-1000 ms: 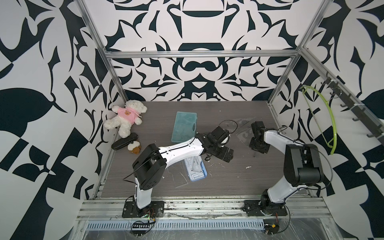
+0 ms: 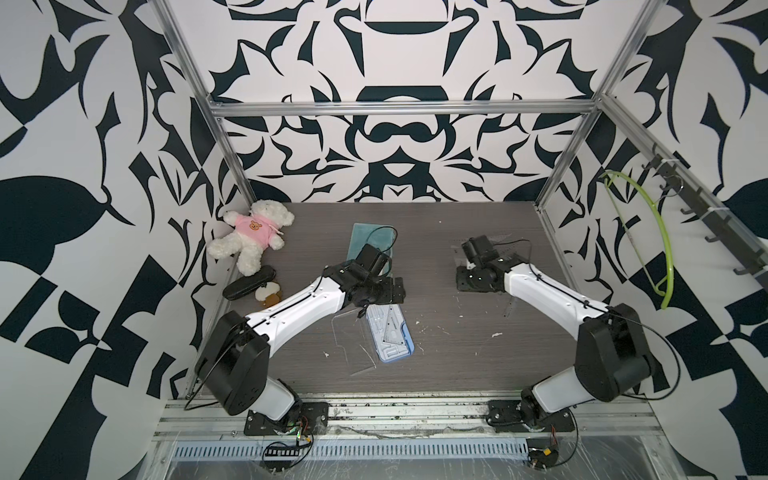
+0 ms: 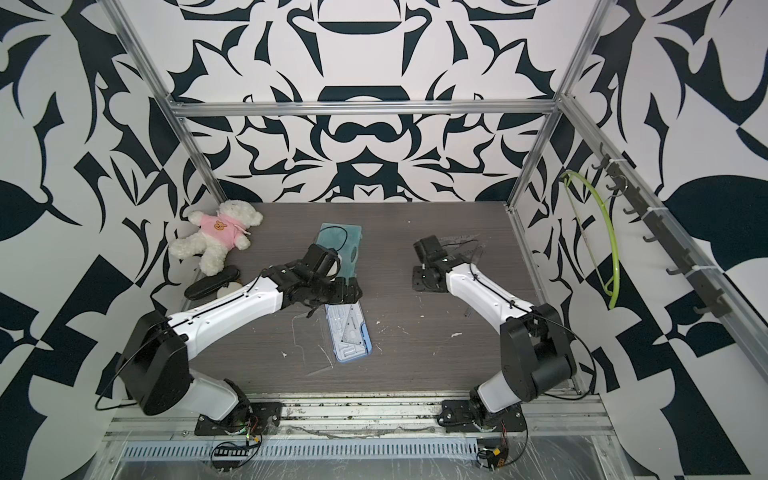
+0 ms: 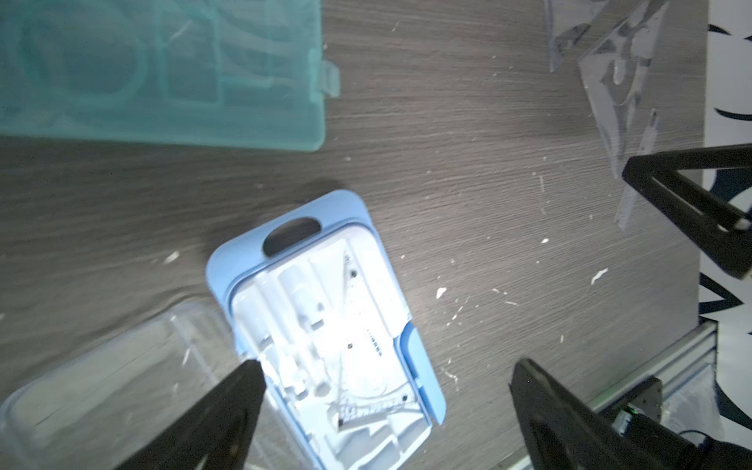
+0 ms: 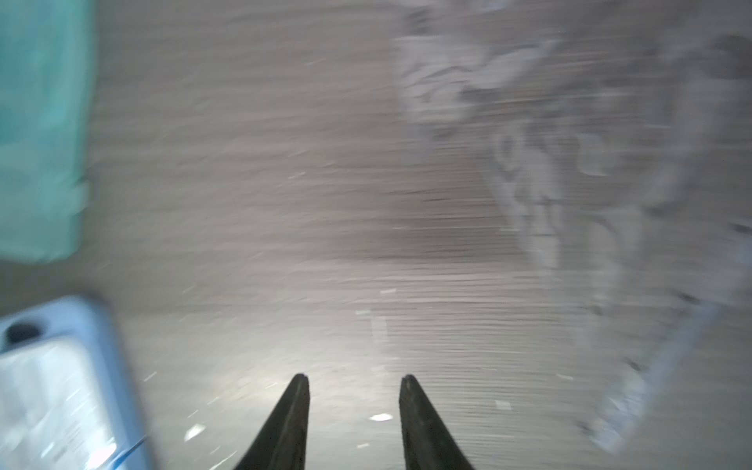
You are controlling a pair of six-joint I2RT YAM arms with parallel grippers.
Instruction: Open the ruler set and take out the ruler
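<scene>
The blue ruler set case lies open on the table, its white tray showing empty moulded slots and a clear set square inside. Its transparent lid is spread out to the left. Above the case hovers my left gripper, open, with nothing between its fingers. To the right, over bare table, my right gripper is open and empty. Clear plastic set squares and a narrow clear ruler rest loose on the table's right side, appearing blurred in the right wrist view.
A teal plastic box lies behind the case. At the far left are a white plush bear, a black pouch and a small brown-and-white toy. White scraps dot the table between the arms.
My left arm has swung left, from right of the case to above its far end. My right gripper has moved left and slightly away from the front edge. The case has stayed put.
</scene>
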